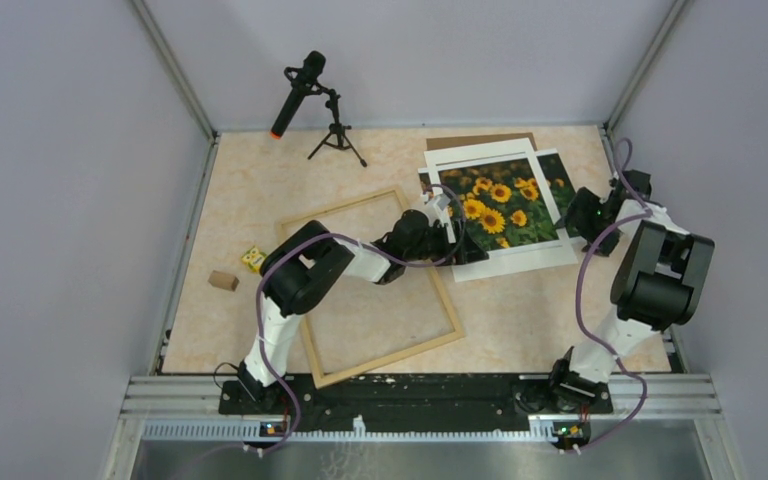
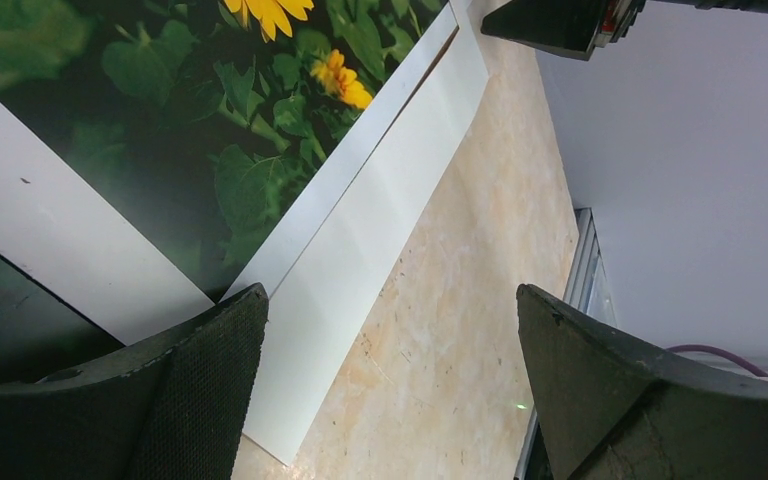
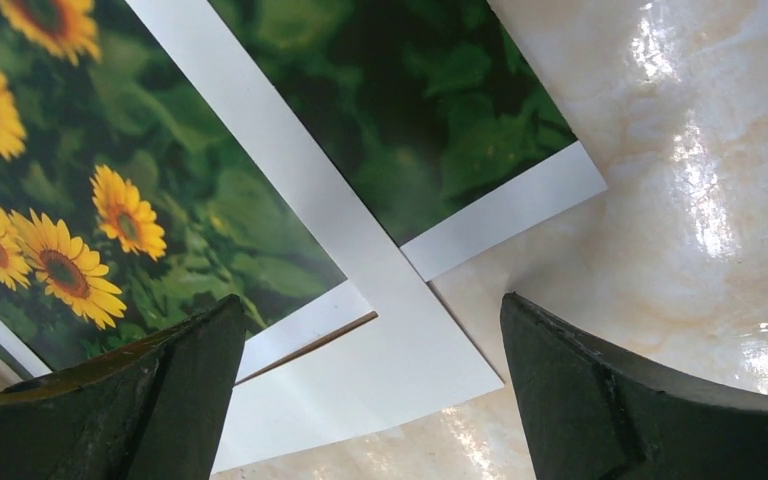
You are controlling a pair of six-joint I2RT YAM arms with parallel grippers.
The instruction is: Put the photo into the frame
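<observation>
The sunflower photo (image 1: 495,205) lies among white mats or sheets (image 1: 515,262) on a brown board (image 1: 480,138). The empty wooden frame (image 1: 400,356) lies left of them, partly under my left arm. My left gripper (image 1: 465,245) stands open over the photo stack's lower-left corner, with the white border (image 2: 340,270) below its fingers. My right gripper (image 1: 588,222) is open over the stack's right edge. In the right wrist view, the white strip corner (image 3: 430,360) lies below and between its open fingers, beside a second dark-green print (image 3: 410,120). Whether either gripper touches paper I cannot tell.
A black device on a tripod (image 1: 335,130) stands at the back left. A yellow object (image 1: 253,258) and a small brown block (image 1: 223,280) lie left of the frame. The tabletop is clear at the front right.
</observation>
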